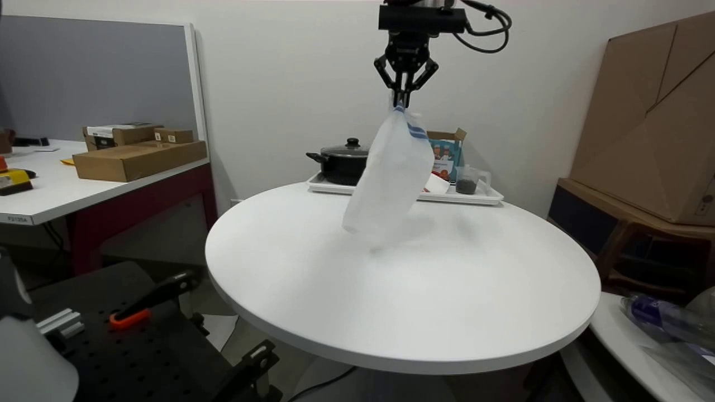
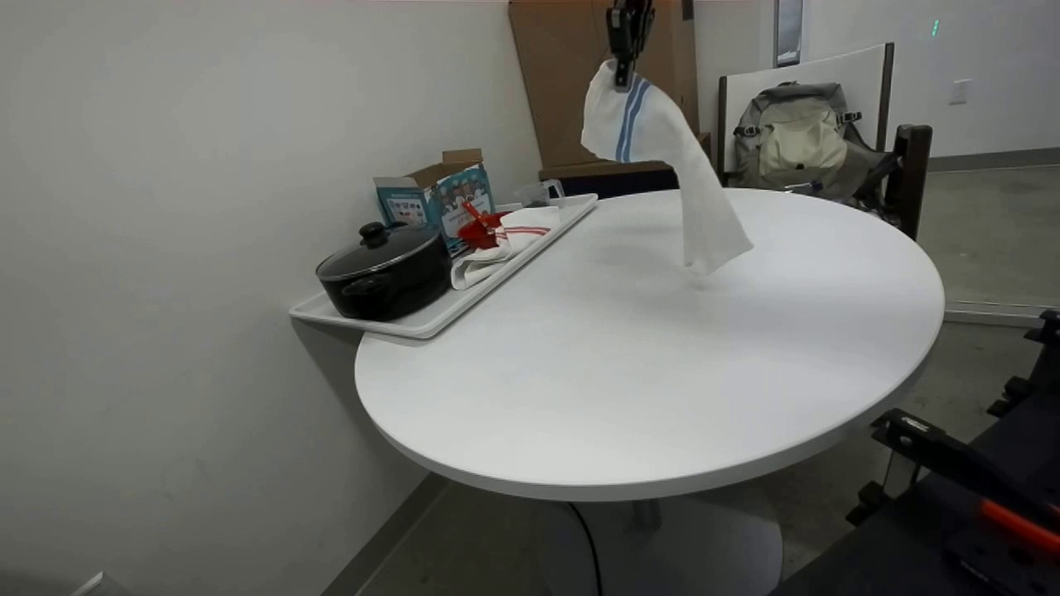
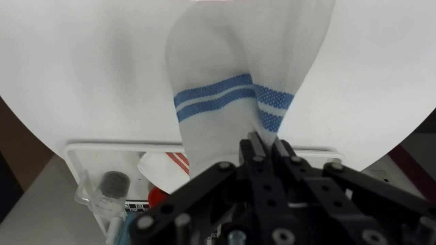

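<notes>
A white towel with blue stripes (image 1: pixel 395 167) hangs from my gripper (image 1: pixel 400 100), high above the round white table (image 1: pixel 469 295). In exterior view 2 the towel (image 2: pixel 696 189) drapes down and to the right, its lower end just above or at the tabletop; contact cannot be told. The wrist view shows the gripper shut on the cloth near the striped end, where the towel (image 3: pixel 212 53) is pinched into a fold.
Along the wall side, a white tray (image 2: pixel 447 316) bears a black lidded pot (image 2: pixel 387 273), a red-striped cloth (image 2: pixel 487 263), a red item (image 2: pixel 479 230), an open box (image 2: pixel 462 194) and a clear jug (image 1: pixel 467 181). Most of the tabletop is bare.
</notes>
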